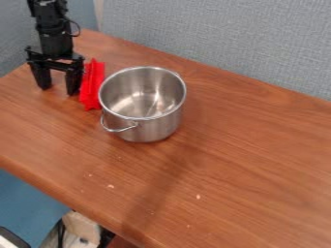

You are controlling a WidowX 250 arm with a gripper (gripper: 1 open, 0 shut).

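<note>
My black gripper (57, 77) is lowered at the upper left of the table, its fingers standing apart near the surface, open. Right beside it lies a red object (92, 84), long and narrow, partly behind a steel pot (151, 118). The pot stands upright with its wire handle hanging toward the front left; its inside looks empty. Whether the gripper touches the red object is too close to tell.
The wooden table (233, 184) is clear to the right and front. A grey textured wall (220, 39) runs along the back. The table's left edge drops to a blue area at the lower left.
</note>
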